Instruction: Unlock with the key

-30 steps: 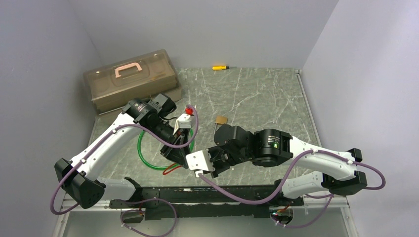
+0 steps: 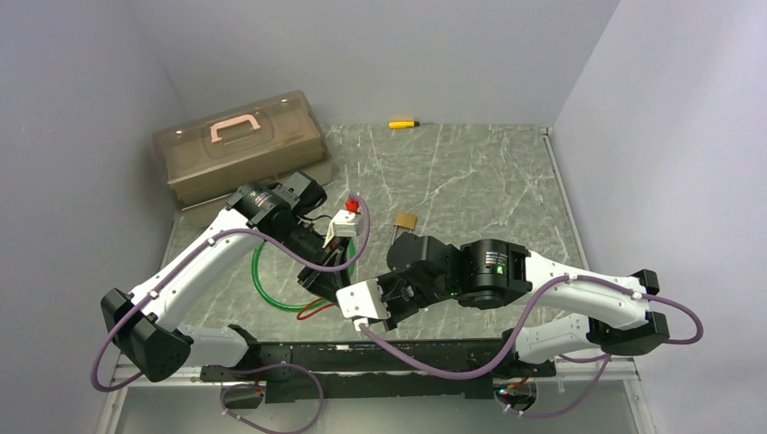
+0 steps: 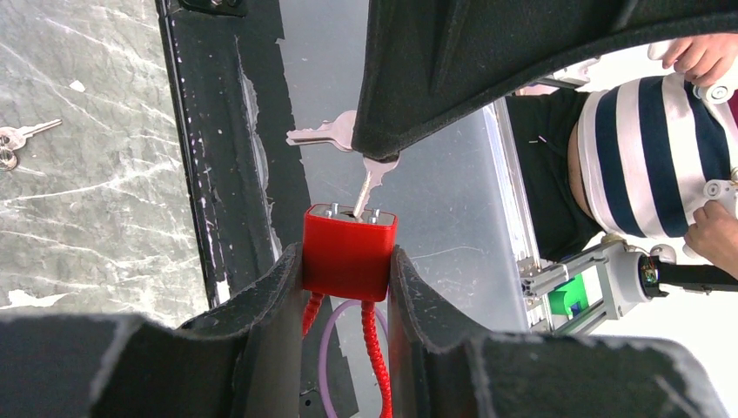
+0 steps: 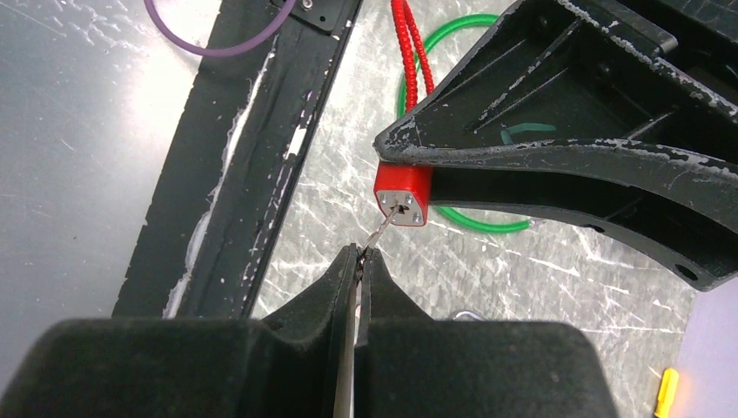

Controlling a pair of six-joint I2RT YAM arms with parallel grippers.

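In the left wrist view my left gripper grips a red padlock (image 3: 346,252) with a red cord below it, keyway facing up. A key (image 3: 372,183) stands at the keyway, and a second key (image 3: 322,134) beside it is partly behind my right gripper. In the right wrist view my right gripper is shut on the key, whose thin shaft reaches the keyhole of the red lock (image 4: 402,196); how deep it sits is unclear. From above, both grippers meet low at the front centre, mostly hidden by the arms.
A brass padlock (image 2: 405,221) lies mid-table, a yellow screwdriver (image 2: 401,124) at the back, a lidded toolbox (image 2: 240,149) back left, and a green cable loop (image 2: 271,296) under my left arm. Loose keys (image 3: 19,139) lie on the marble top. The right side is clear.
Over the last second both arms have shifted slightly in the top view, the left one a little rightward, the right one a little leftward and down.
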